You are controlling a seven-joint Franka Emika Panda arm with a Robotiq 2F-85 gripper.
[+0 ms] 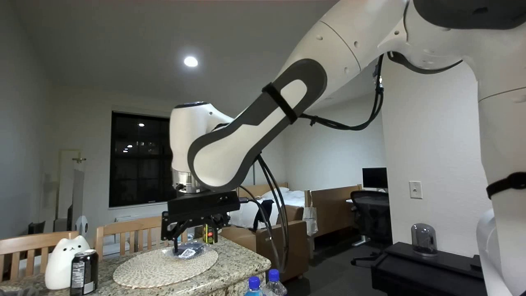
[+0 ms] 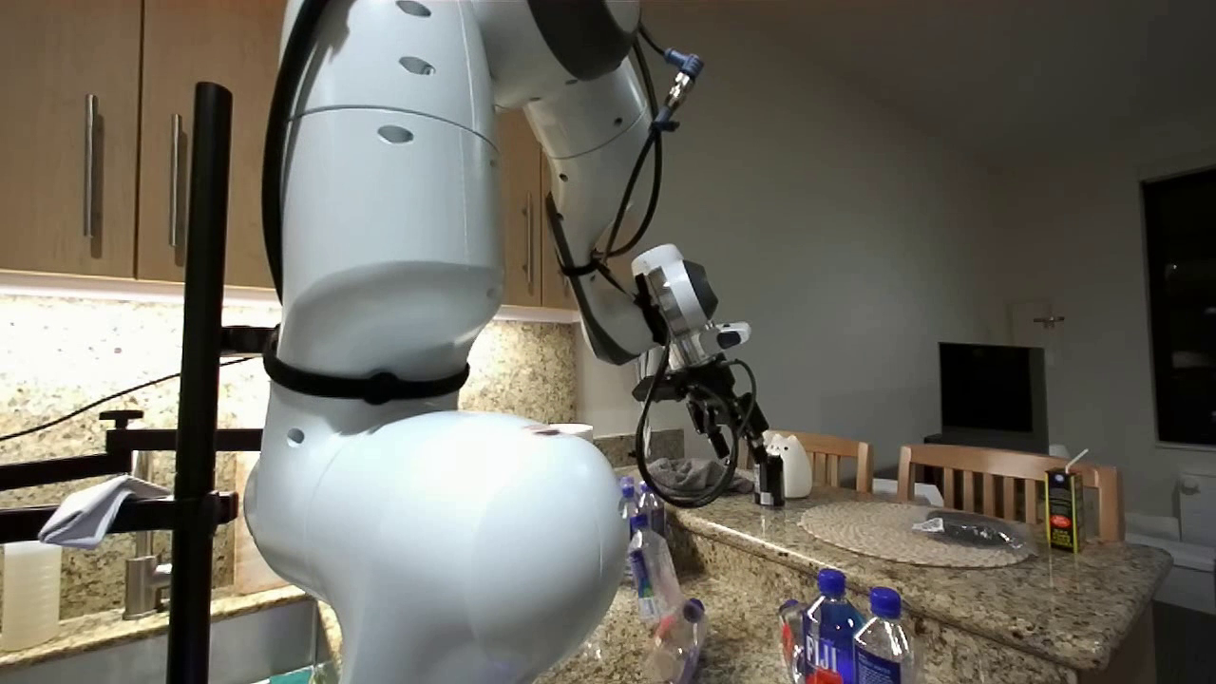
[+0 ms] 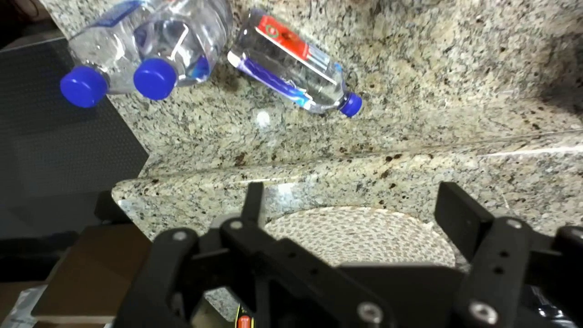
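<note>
My gripper is open in the wrist view, its fingers wide apart with nothing between them. Beyond the fingertips runs the edge of the raised granite counter. On the lower granite surface lies a clear bottle (image 3: pixel 295 65) with a blue cap and red-and-blue label. Left of it are two more blue-capped bottles, a nearer one (image 3: pixel 180 49) and a farther one (image 3: pixel 104 60). In exterior view 1 the gripper hangs in line with the round woven mat (image 1: pixel 143 271) and a clear plastic packet (image 1: pixel 194 250); its far finger is hard to make out.
A white cat figure (image 1: pixel 66 261) and a dark can (image 1: pixel 84 274) stand on the raised counter, with a black-yellow carton (image 2: pixel 1062 511) near its far end. More bottles (image 2: pixel 655 576) cluster below the raised counter. Wooden chairs (image 2: pixel 980 479) stand behind.
</note>
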